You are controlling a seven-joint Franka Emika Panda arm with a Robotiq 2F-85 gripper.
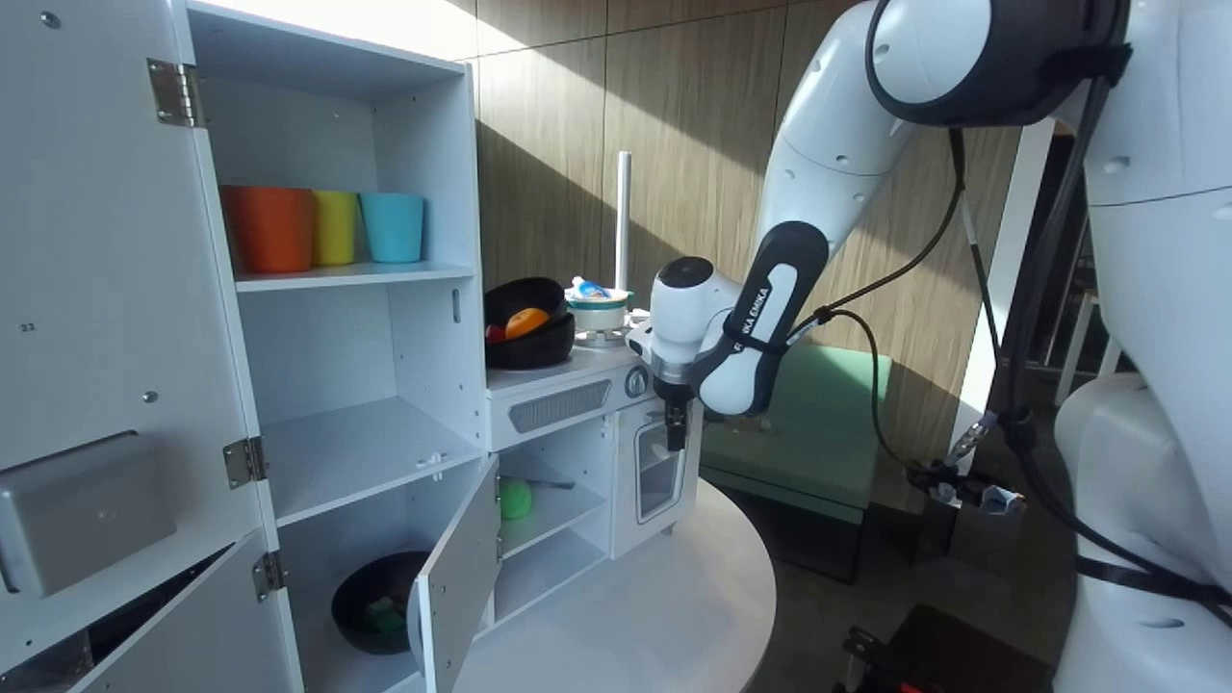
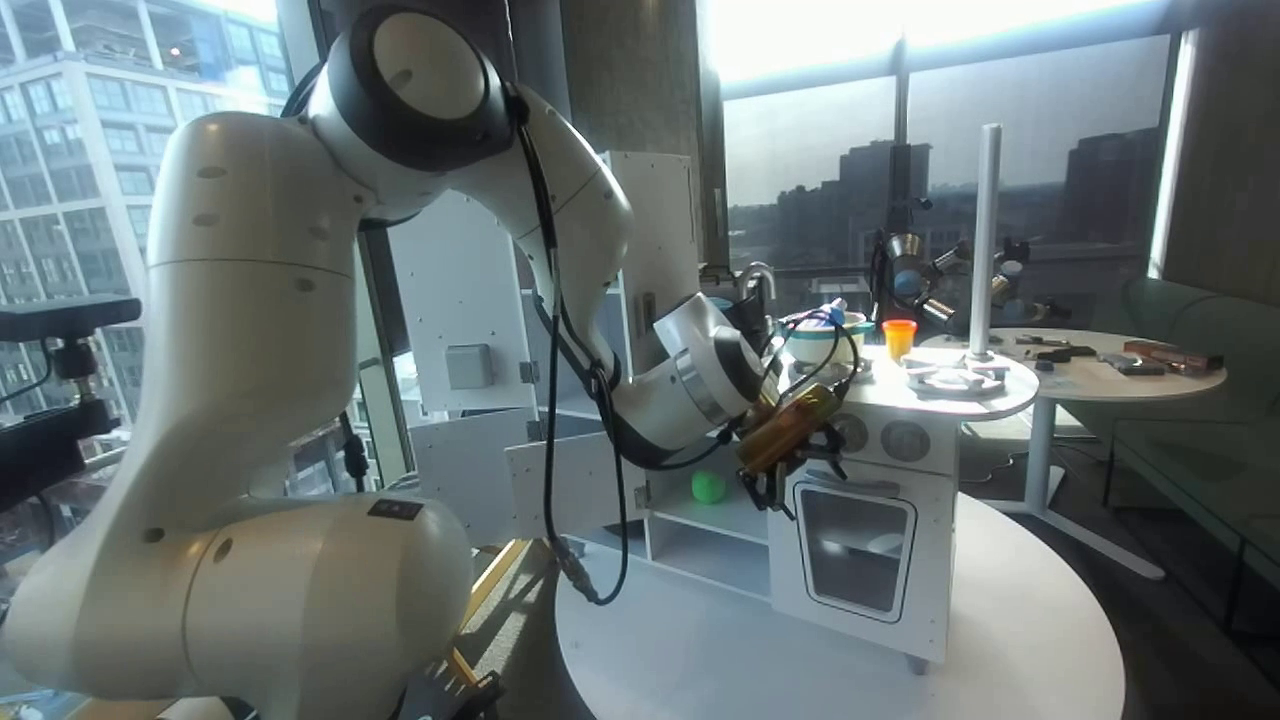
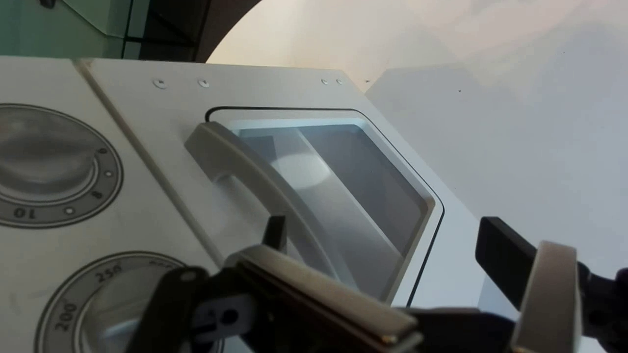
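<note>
The oven door (image 3: 276, 112) is shut, with a curved grey handle (image 3: 274, 182) across its upper edge and a dark window. In the wrist view my gripper stands open. One finger (image 3: 274, 232) appears beside the handle and the other (image 3: 500, 256) out to the right; whether either touches the door cannot be told. Nothing is seen held between them. From the first exterior view, the gripper (image 1: 677, 437) hangs in front of the oven door's upper part, hiding some of it. In the second, the gripper (image 2: 798, 474) overlaps the door's upper left corner.
Oven knobs (image 3: 41, 164) sit above the door. Left of the oven, a cabinet door (image 1: 458, 577) juts outward near a shelf with a green ball (image 1: 515, 499). Black bowls (image 1: 537, 345) and a pot (image 1: 601, 314) stand on top. The round table (image 1: 681, 612) in front is clear.
</note>
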